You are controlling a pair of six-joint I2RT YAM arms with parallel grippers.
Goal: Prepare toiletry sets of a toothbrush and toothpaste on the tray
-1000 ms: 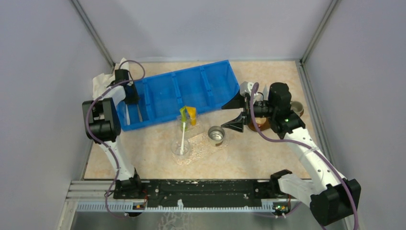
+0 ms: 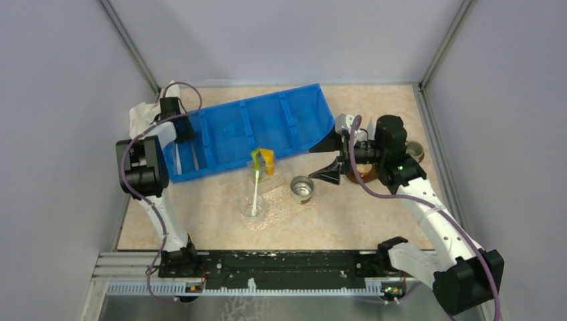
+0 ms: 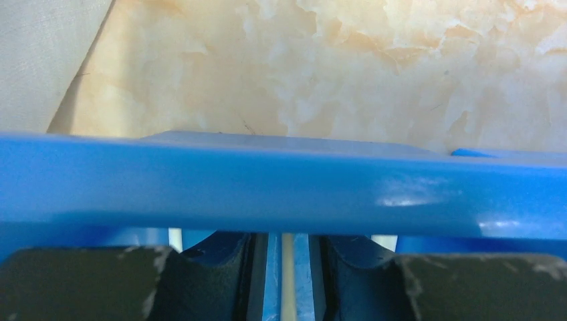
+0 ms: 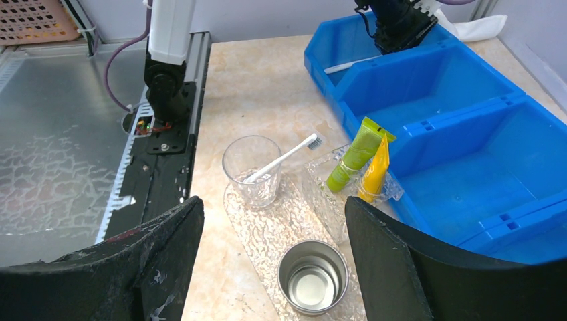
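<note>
My left gripper is down in the leftmost compartment of the blue organizer (image 2: 227,130); its fingers stand part open either side of a pale thin stick (image 3: 288,297), likely a toothbrush, contact unclear. Other pale sticks lie there. A white toothbrush (image 4: 284,157) leans in a clear cup (image 4: 241,150). Green (image 4: 351,160) and yellow (image 4: 376,170) toothpaste tubes stand in a clear holder (image 4: 314,187) beside it. My right gripper (image 2: 324,162) stands open, empty, above the table near a steel cup (image 4: 311,277).
The cups and holder are on a clear textured tray (image 4: 254,241). A white cloth (image 2: 140,117) lies at back left, brown items (image 2: 358,174) at right. The table's front right is free.
</note>
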